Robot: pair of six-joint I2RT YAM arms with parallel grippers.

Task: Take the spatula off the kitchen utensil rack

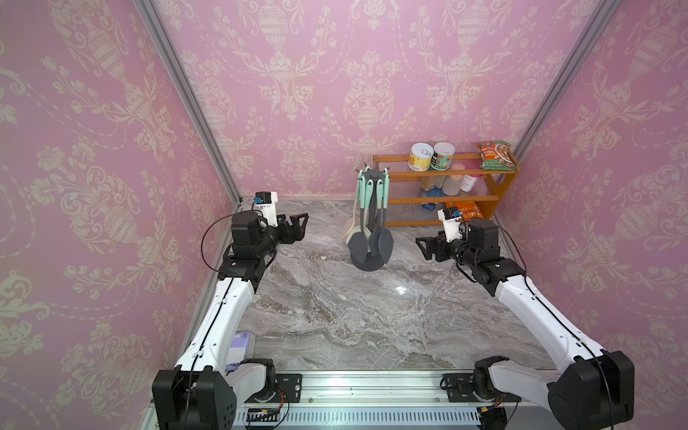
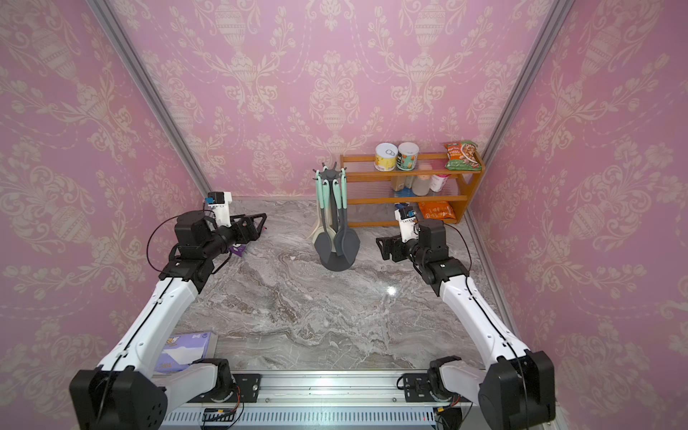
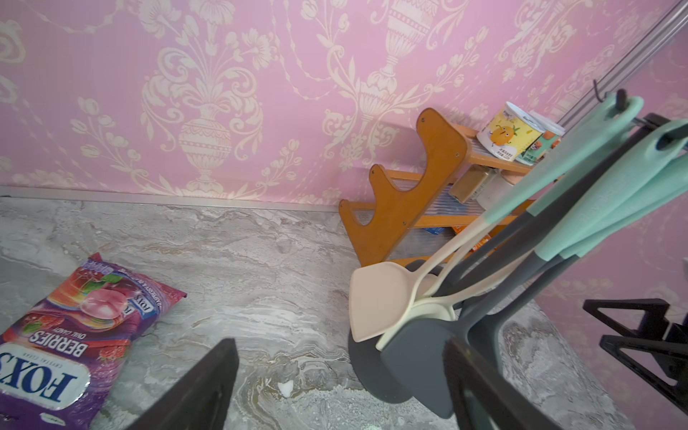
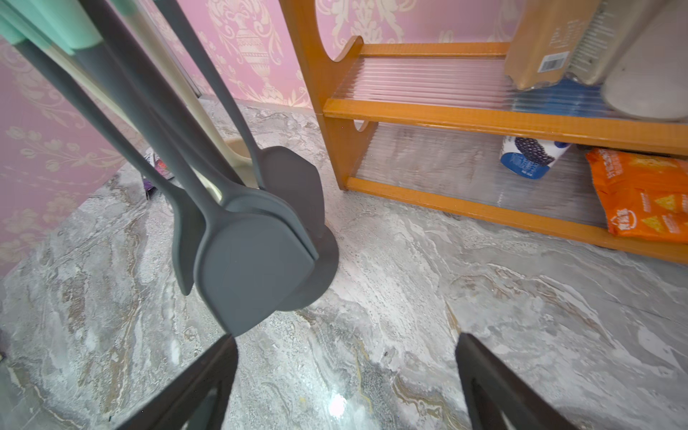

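A utensil rack stands at mid-counter, spatulas and other utensils with mint handles hanging from its top hooks, grey heads low (image 1: 369, 251), one cream spatula (image 3: 380, 294) on its left side. My left gripper (image 1: 299, 222) is raised left of the rack, open and empty, facing the utensils. My right gripper (image 1: 425, 245) stands open and empty to the right of the rack, level with the hanging heads; in its wrist view the grey spatula head (image 4: 254, 265) is ahead, to the left.
A wooden shelf (image 1: 430, 200) with cans, jars and bags stands at the back right, close behind the rack. A purple candy bag (image 3: 86, 329) lies at the back left, below my left gripper. The front counter (image 1: 337, 315) is clear, apart from a box at the front-left edge.
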